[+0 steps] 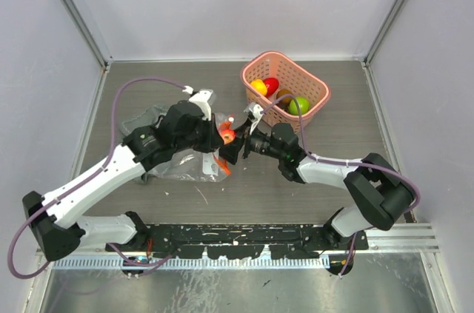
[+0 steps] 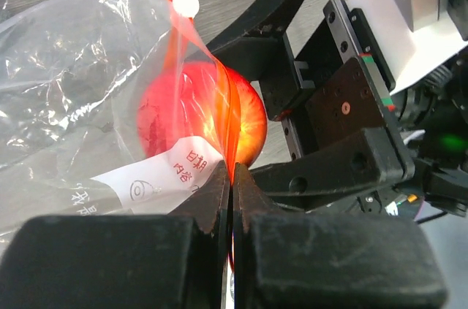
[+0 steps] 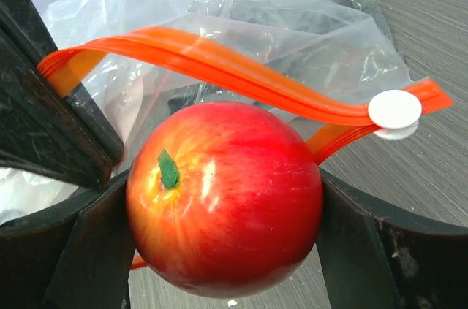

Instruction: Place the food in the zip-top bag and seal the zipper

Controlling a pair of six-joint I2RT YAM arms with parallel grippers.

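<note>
A clear zip bag with an orange zipper strip and white slider lies on the table, its mouth spread toward the right arm. My left gripper is shut on the bag's edge, and the orange strip runs between its fingertips. At the mouth is a red apple, seen partly through the clear film in the left wrist view. My right gripper stands open around it, with one finger on either side. Contact between those fingers and the apple cannot be told.
A pink basket at the back right holds several other foods, among them a green fruit and a yellow one. Grey cloth lies behind the bag on the left. Table to the front is bare.
</note>
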